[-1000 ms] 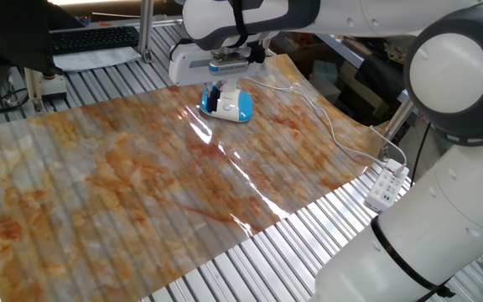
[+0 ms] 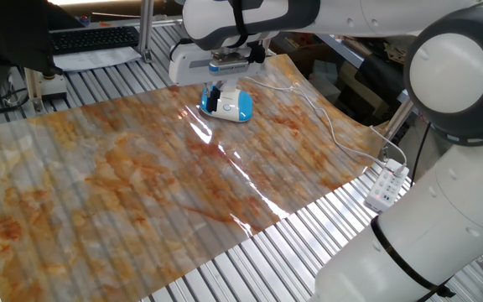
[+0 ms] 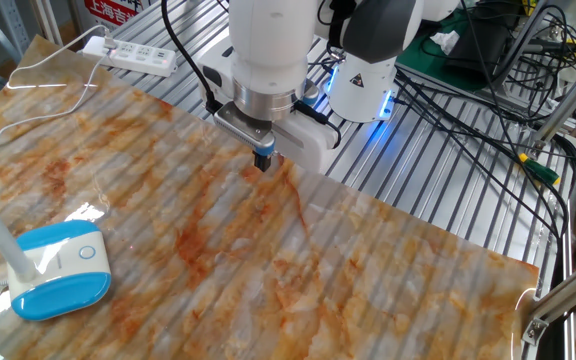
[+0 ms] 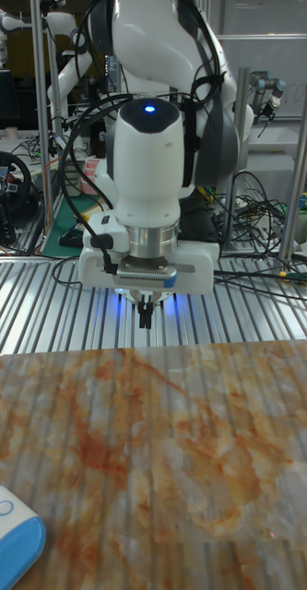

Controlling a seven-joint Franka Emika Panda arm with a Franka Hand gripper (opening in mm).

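A white and blue desk lamp stands on the marbled sheet; its base (image 3: 60,262) is at the left in exterior view 2, with a round button on top. Only part of that base (image 4: 8,531) shows at the lower left of exterior view 3. My gripper (image 3: 262,162) hangs above the sheet, well apart from the lamp. Its dark fingertips (image 4: 142,320) point down and sit close together, with nothing seen between them. From exterior view 1, the gripper (image 2: 213,99) overlaps the lamp base (image 2: 231,107) and hides part of it.
A marbled orange and white sheet (image 2: 124,193) covers much of the slatted metal table and is largely bare. A white power strip (image 3: 133,57) lies at its edge, joined to a white cable. Loose black cables (image 3: 468,120) lie beyond the sheet on the right.
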